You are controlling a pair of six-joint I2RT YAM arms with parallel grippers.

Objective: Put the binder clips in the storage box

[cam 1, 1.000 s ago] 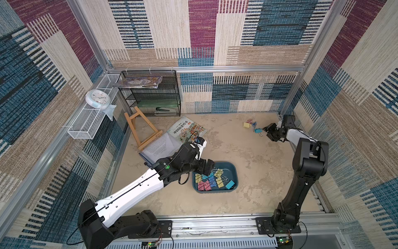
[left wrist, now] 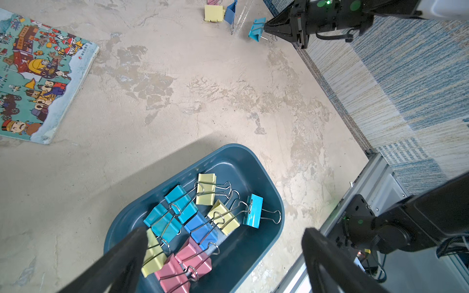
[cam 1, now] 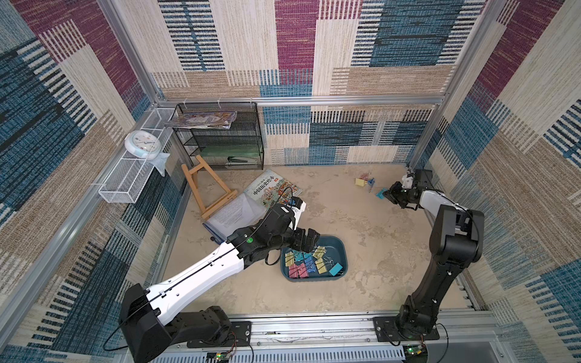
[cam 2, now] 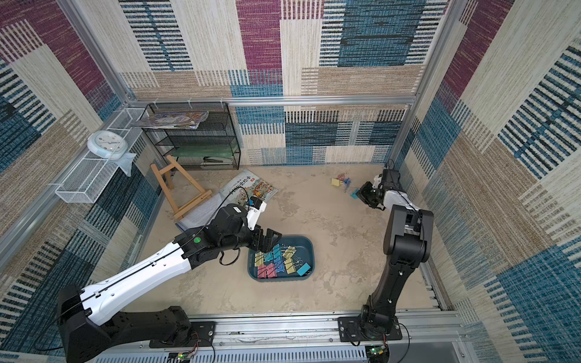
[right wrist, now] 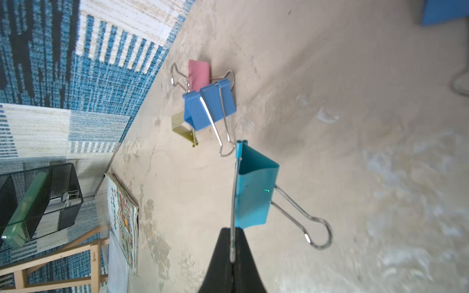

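Observation:
A light-blue binder clip (right wrist: 255, 188) hangs by one wire handle from my right gripper, whose fingers are shut on that handle. The top left view has this gripper at the far right of the table. Past the held clip lie a blue clip (right wrist: 210, 105), a pink clip (right wrist: 198, 74) and a yellow clip (right wrist: 181, 128), bunched together. The dark teal storage box (left wrist: 236, 150) holds several yellow, pink and blue clips. Over the box's back left edge, my left gripper stands open, its blurred fingers far apart and empty.
A picture book (cam 1: 273, 186), a clear folder (cam 1: 237, 216) and a wooden easel (cam 1: 205, 187) occupy the left side. A black mesh rack (cam 1: 260, 136) is behind them. Another blue object (right wrist: 443, 10) shows at the right wrist view's corner. Bare table separates the clip bunch from the box.
The left gripper shifted slightly toward the right.

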